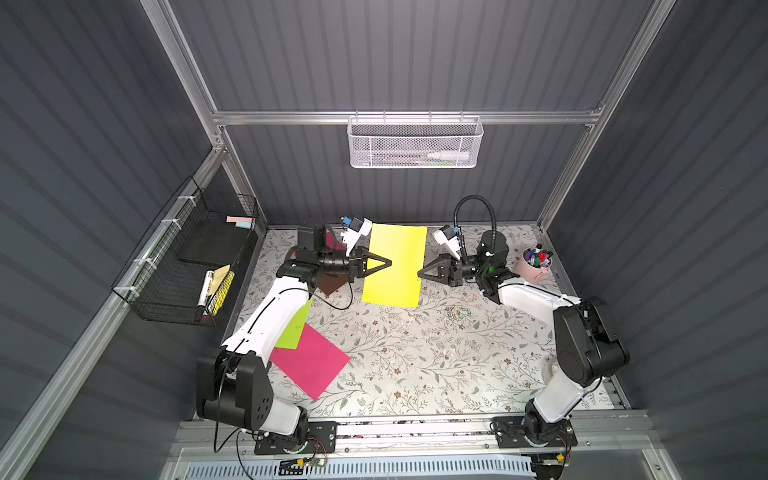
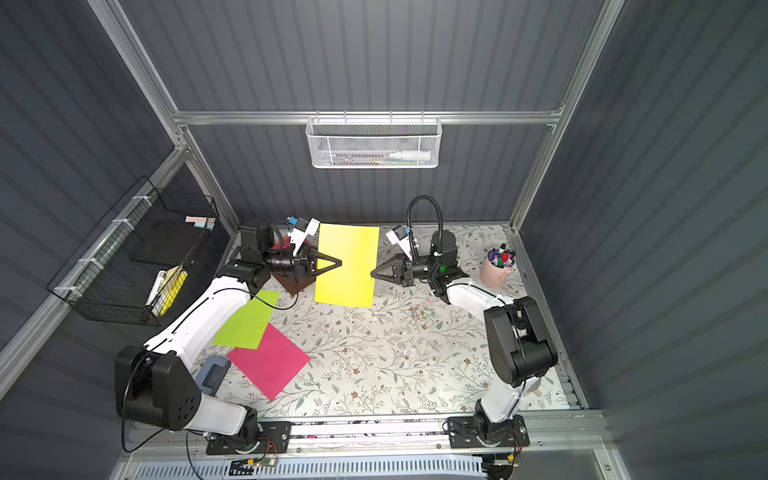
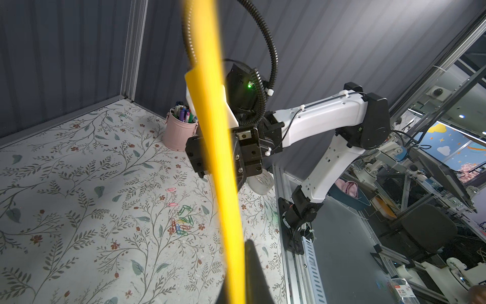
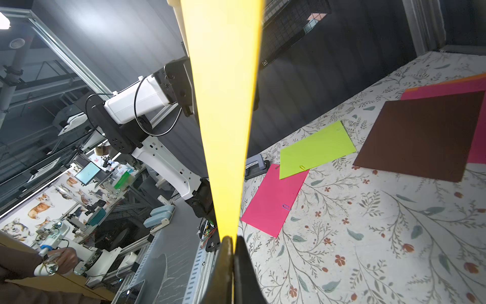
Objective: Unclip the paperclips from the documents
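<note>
Between my grippers a yellow sheet [image 1: 393,292] hangs upright, held clear of the table. My left gripper [image 1: 389,262] is shut on the sheet's left part. My right gripper [image 1: 420,273] is shut at the sheet's right edge; in the right wrist view the yellow edge runs down to its fingertips, and whether it grips the paper or only touches it I cannot tell. A small pile of coloured paperclips [image 3: 182,223] lies on the table. A pink sheet [image 4: 268,207] and a green sheet [image 4: 316,144], each with a clip, lie at the left, beside a brown sheet [image 4: 420,136].
A pink pen cup [image 3: 177,131] stands at the back right. A black wire basket [image 1: 172,292] hangs on the left wall, a white one [image 1: 414,164] on the back wall. The front middle of the table [image 1: 432,368] is clear.
</note>
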